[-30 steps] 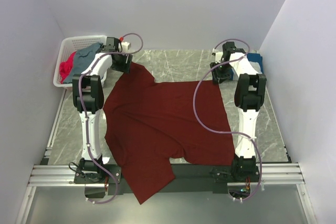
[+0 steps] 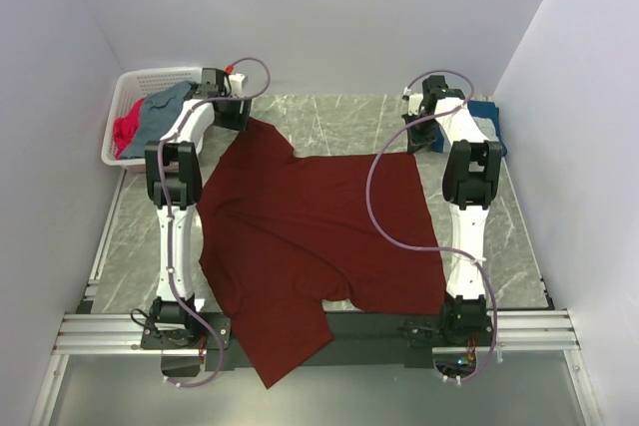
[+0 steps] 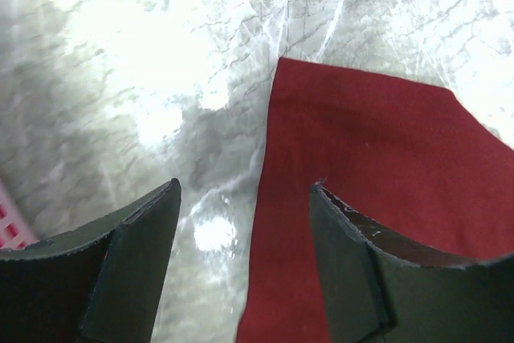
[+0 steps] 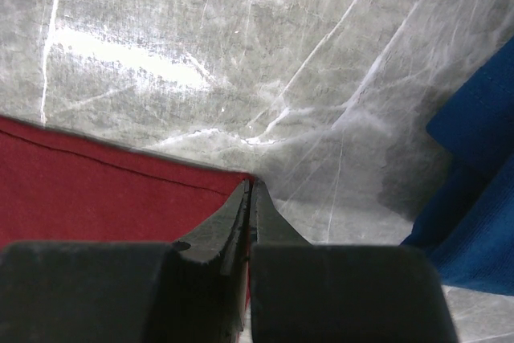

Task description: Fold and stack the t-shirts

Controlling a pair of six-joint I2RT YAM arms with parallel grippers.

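Note:
A dark red t-shirt (image 2: 319, 207) lies spread over the table, one sleeve hanging past the front edge. At its far right corner my right gripper is shut, pinching the hem corner of the red cloth. My left gripper stands open near the shirt's far left end, with the sleeve's corner (image 3: 361, 110) ahead of its fingers. The cloth's side edge runs through the gap between those fingers, and nothing is gripped there.
A white basket (image 2: 112, 137) at the far left holds red and grey-blue cloth. A blue folded cloth (image 4: 482, 198) lies just right of my right gripper. Bare grey table (image 2: 344, 122) shows behind the shirt.
My right gripper has gone from open around the corner to shut on it.

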